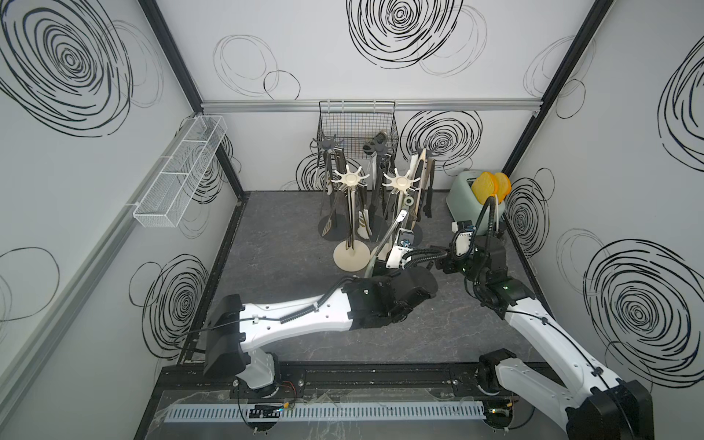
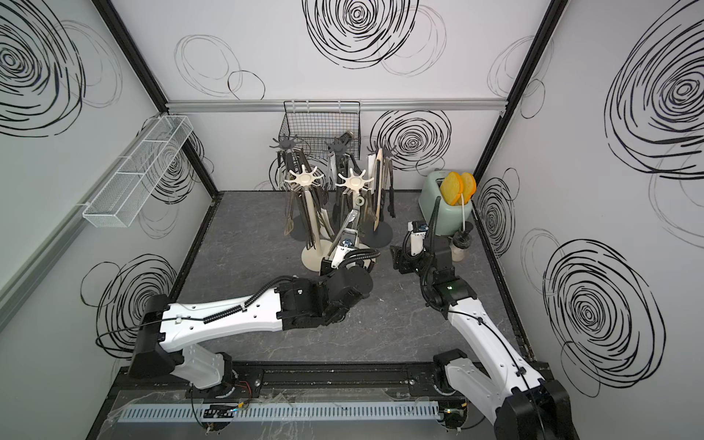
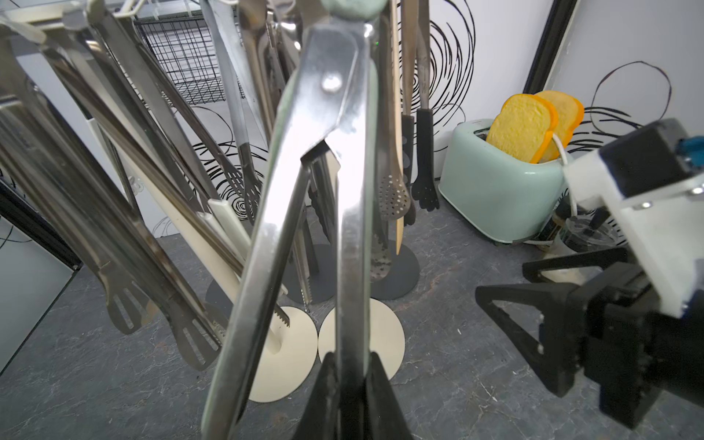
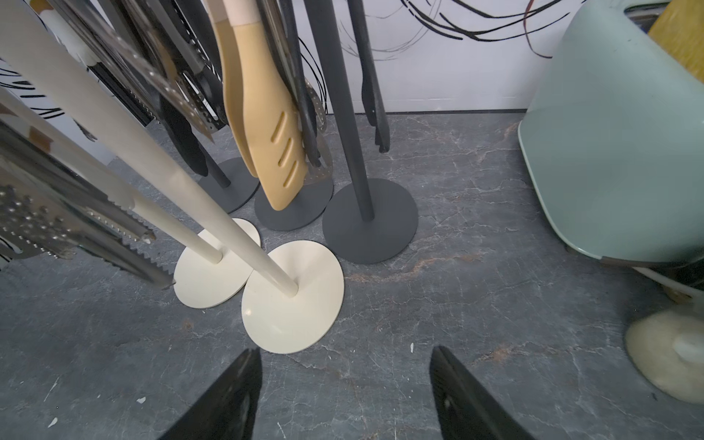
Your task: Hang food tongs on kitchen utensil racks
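Note:
My left gripper is shut on a pair of steel tongs (image 3: 352, 220) with a pale green top, held upright in front of the cream racks (image 1: 351, 177), whose round bases (image 4: 293, 322) stand on the floor among dark racks (image 4: 370, 234) hung with steel, black and wooden utensils. The tongs' top is cut off at the upper edge of the left wrist view. My right gripper stands open, empty, low over bare floor to the right of the racks, in front of the toaster.
A mint toaster (image 2: 443, 212) with bread slices stands at the back right, with a pale object (image 4: 667, 344) beside it. A wire basket (image 1: 357, 121) hangs on the back wall, a white shelf (image 1: 176, 176) on the left wall. Floor at left and front is clear.

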